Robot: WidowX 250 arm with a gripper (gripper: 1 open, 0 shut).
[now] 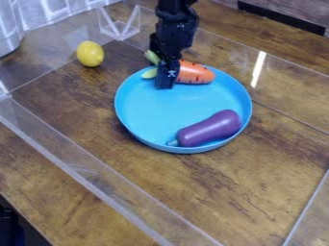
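My black gripper point(167, 65) reaches down from the top centre to the upper rim of a blue plate point(148, 110), over a carrot toy with an orange body point(195, 73) and green top. Its fingers are open, around the carrot's green end; contact is unclear. A purple eggplant point(207, 129) lies on the lower right of the plate.
A yellow lemon point(90, 54) lies on the wooden table point(90, 163) left of the plate. A clear plastic object stands at the top left. The table's front and right are clear, with clear strips along the edges.
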